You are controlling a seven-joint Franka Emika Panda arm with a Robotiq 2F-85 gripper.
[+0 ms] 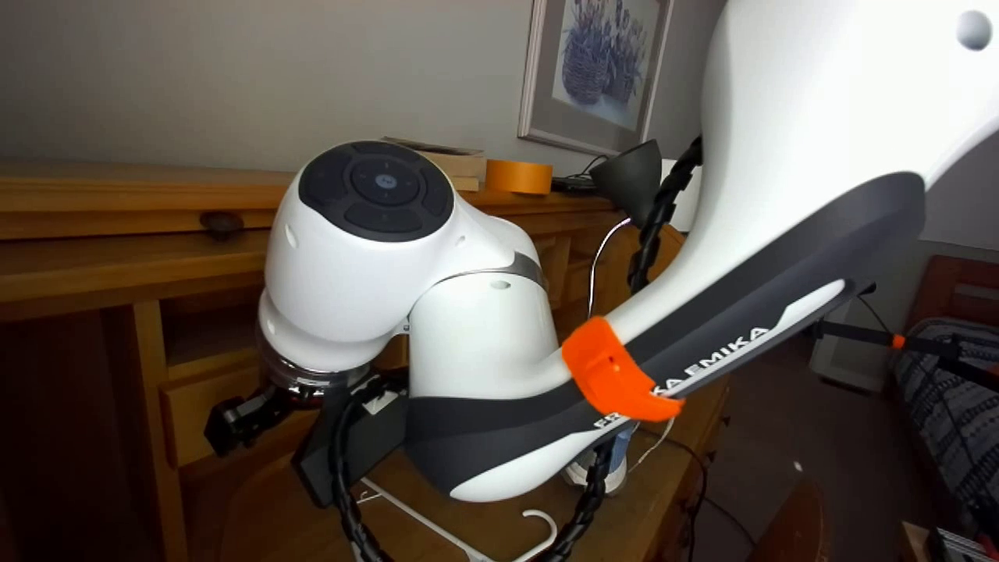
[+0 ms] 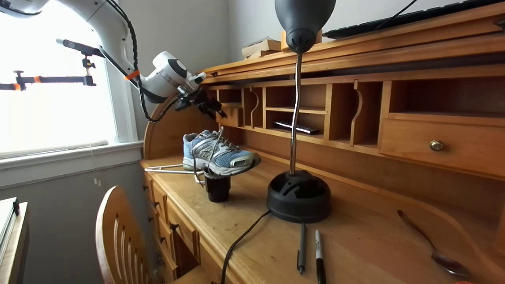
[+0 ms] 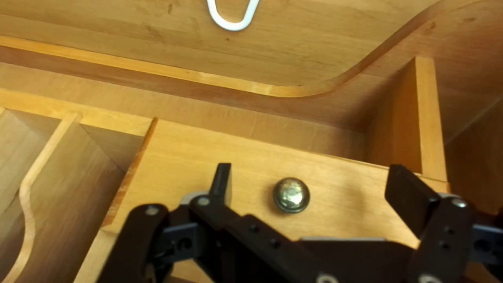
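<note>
A small wooden drawer (image 3: 188, 160) with a round brass knob (image 3: 291, 195) fills the middle of the wrist view. My gripper is open, one finger on either side of the knob in that view, with nothing held. How far the fingertips are from the drawer front is hard to judge. In exterior view 2 the gripper (image 2: 218, 113) hangs by the drawer (image 2: 230, 116) at the far left of the desk's shelf unit. From exterior view 1 the wrist camera mount and arm cover most of the gripper.
Below the arm, a blue-grey shoe (image 2: 213, 151) rests on a black cup (image 2: 218, 187), with a white hanger (image 2: 165, 169) beside it. A black lamp (image 2: 299, 196) stands mid-desk. Pens and a spoon (image 2: 433, 246) lie nearer the front.
</note>
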